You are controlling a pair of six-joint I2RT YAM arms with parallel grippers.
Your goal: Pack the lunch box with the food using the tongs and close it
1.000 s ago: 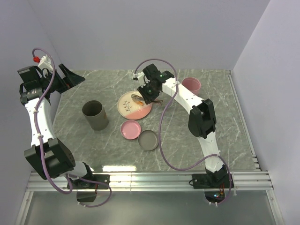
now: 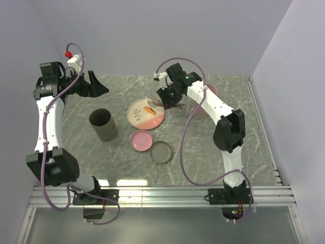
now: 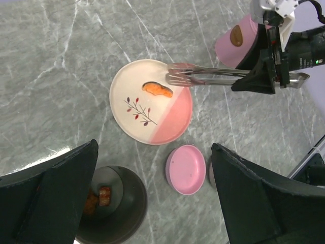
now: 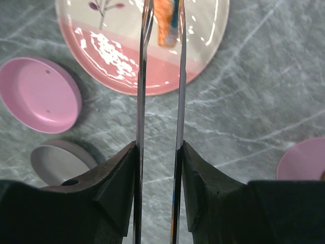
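An orange piece of food (image 3: 157, 90) lies on the round cream-and-pink plate (image 2: 147, 123) printed with a twig. My right gripper grips the metal tongs (image 4: 142, 101), one arm of the tongs against each finger. In the left wrist view, the tips of the tongs (image 3: 177, 76) are over the plate's right edge, beside the food and apart from it. Off to the left, above the table's back left, my left gripper (image 2: 97, 85) is open, nothing between its fingers.
A dark cup (image 2: 104, 126) holding brown food pieces (image 3: 104, 196) stands left of the plate. In front of the plate are a pink dish (image 2: 141, 140) and a grey dish (image 2: 161, 152). Behind the right arm stands a pink container (image 2: 212, 89). The table's right side is clear.
My right gripper and the tongs have moved right, leaving the orange food on the plate uncovered. The left gripper has moved right and slightly forward over the table.
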